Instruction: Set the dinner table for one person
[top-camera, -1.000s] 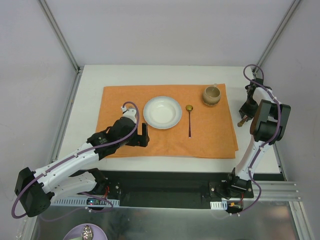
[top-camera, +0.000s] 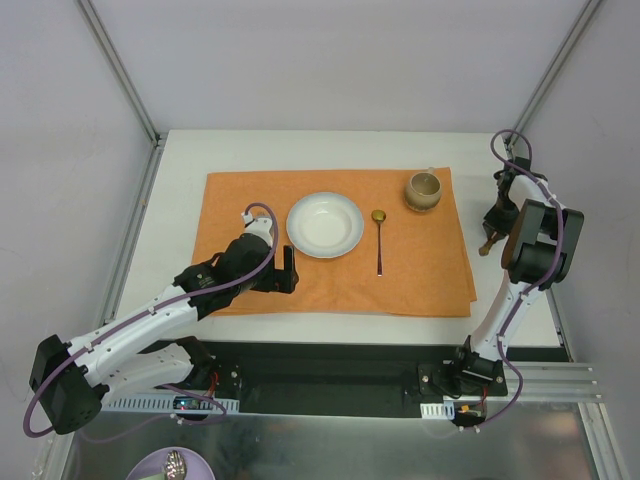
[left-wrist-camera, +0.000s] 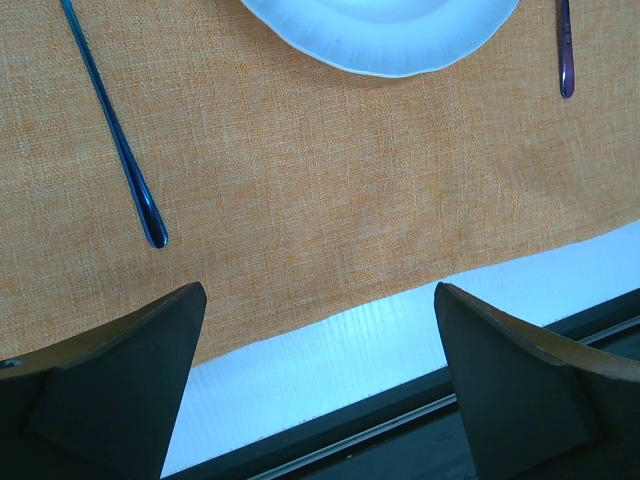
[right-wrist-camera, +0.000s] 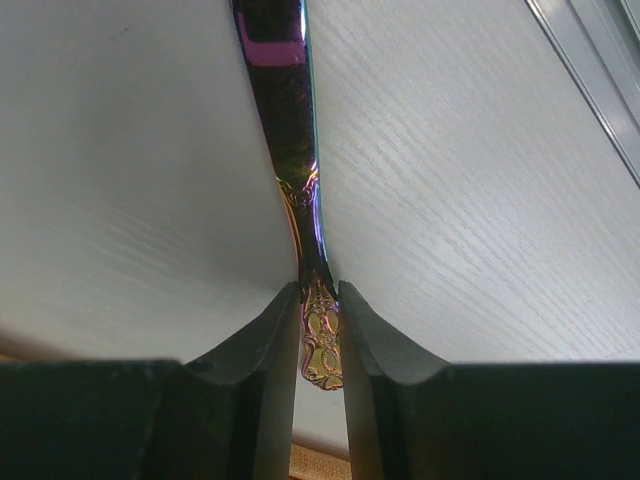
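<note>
An orange placemat (top-camera: 330, 285) holds a white plate (top-camera: 324, 225), a spoon (top-camera: 379, 240) to its right and a cup (top-camera: 422, 189). My left gripper (top-camera: 287, 268) stands open over the mat's left part; the left wrist view shows utensils beneath it, a blue handle (left-wrist-camera: 130, 165) and a purple one (left-wrist-camera: 566, 55). At the table's right edge, off the mat, my right gripper is down at a rainbow-coloured knife (right-wrist-camera: 275, 90), its fingertips close on either side of the patterned handle, a small gap apparently open between them.
The white table (top-camera: 330, 150) has margins round the mat, bare except for the knife at the right, bordered by metal rails and walls. A purple bowl (top-camera: 150, 467) with cutlery stands beyond the front edge at the bottom left.
My right gripper has shifted very slightly to the right at the table's edge. The left arm and the things on the mat have not moved.
</note>
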